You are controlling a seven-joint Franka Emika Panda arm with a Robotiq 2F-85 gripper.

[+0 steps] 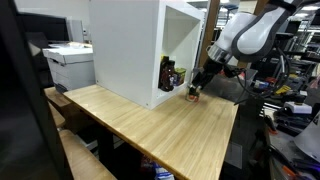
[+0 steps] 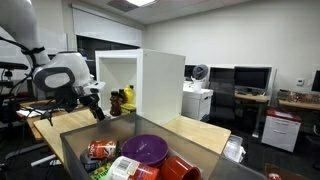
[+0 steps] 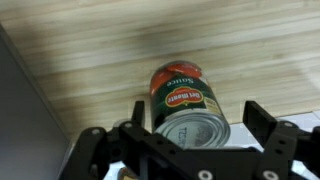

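A Del Monte can (image 3: 184, 97) with a green and red label stands on the wooden table in the wrist view. Its round end faces the camera. My gripper is open, with one dark finger on each side of the can; gaps show between the can and the fingers. In exterior view 1 the small can (image 1: 193, 97) appears near the table's far end, beside the white shelf, with the gripper close at it. The can cannot be made out in exterior view 2, where the white arm (image 2: 65, 76) leans over the table.
A white shelf unit (image 1: 125, 45) stands on the table, with dark and colored bottles (image 1: 167, 76) in its opening. The near table surface (image 1: 165, 130) is clear. A grey bin (image 2: 212, 160) holds a red can, a red mug and a purple round container (image 2: 146, 150).
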